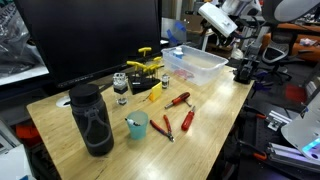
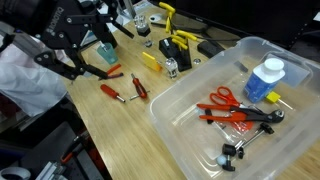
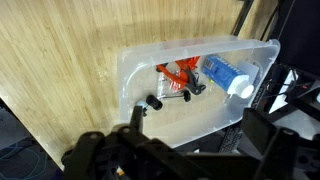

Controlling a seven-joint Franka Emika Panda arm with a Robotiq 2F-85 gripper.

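Observation:
My gripper is open above the near part of the clear plastic bin, with nothing between its fingers. Inside the bin, in exterior view 2, are red scissors, red-handled pliers, a blue bottle with a white cap, a small yellow piece and some dark small parts. From the wrist camera the bottle lies toward the bin's right end.
Red-handled tools, a teal cup, a black water bottle and yellow T-handle hex keys stand or lie left of the bin. A monitor is behind them. The table's front stretch is bare.

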